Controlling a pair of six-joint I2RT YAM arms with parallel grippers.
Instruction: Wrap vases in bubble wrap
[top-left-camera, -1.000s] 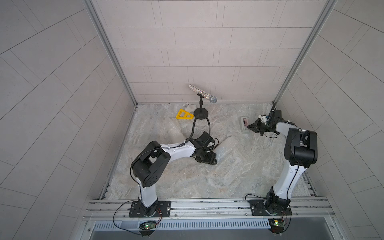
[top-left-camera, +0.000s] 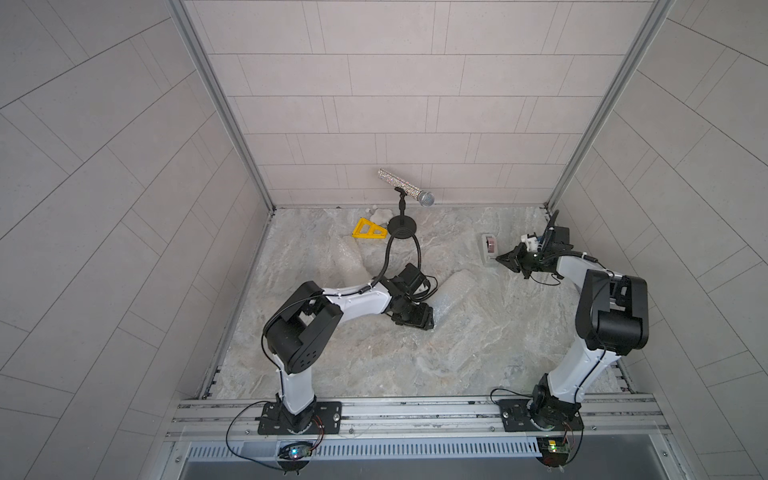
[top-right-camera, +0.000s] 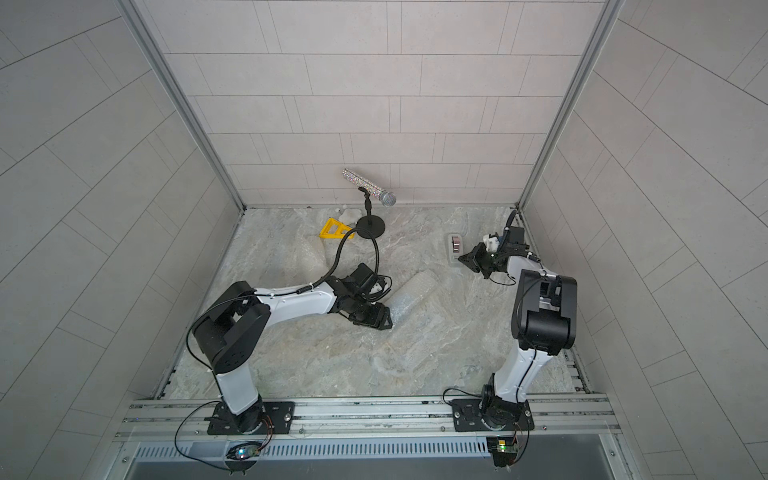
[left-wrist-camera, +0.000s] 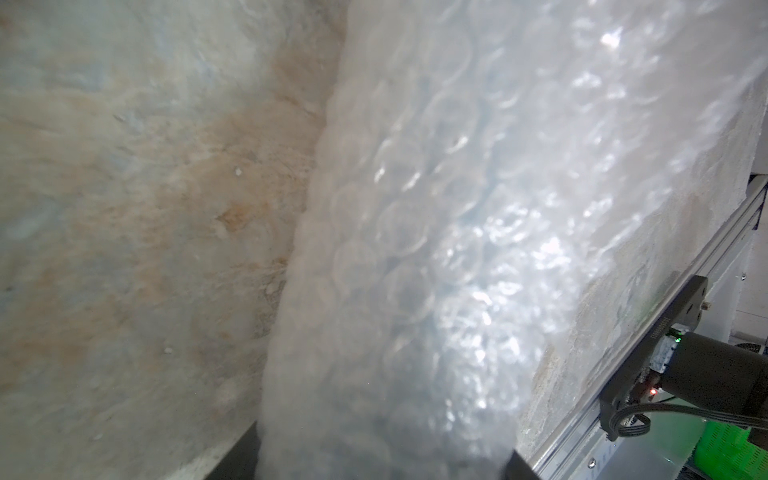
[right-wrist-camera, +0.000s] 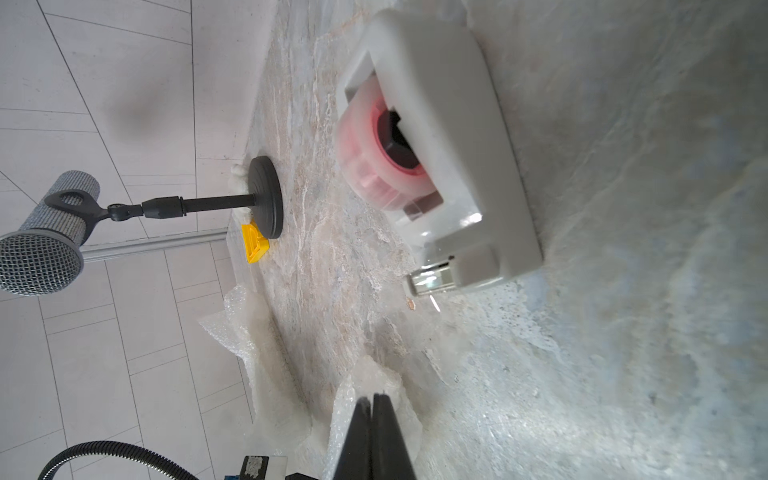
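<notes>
My left gripper (top-left-camera: 430, 322) has its fingers (left-wrist-camera: 236, 458) on either side of a bubble-wrapped roll (left-wrist-camera: 416, 264), pressed against it. The wrap hides whatever is inside. At the right of the table stands a grey-white tape dispenser (right-wrist-camera: 472, 160) with a pinkish tape roll (right-wrist-camera: 372, 152). A short clear tape end (right-wrist-camera: 433, 279) lies at its cutter. My right gripper is shut, nothing between its fingers; in the right wrist view the tape end is above and to the right of the fingertips, outside them.
A microphone on a black stand (top-left-camera: 401, 227) and a yellow triangular piece (top-left-camera: 369, 229) are at the back. Another bubble-wrapped piece (top-left-camera: 349, 260) lies behind the left arm. A black cable runs along that arm. Front right of the table is clear.
The left arm and its roll are practically still.
</notes>
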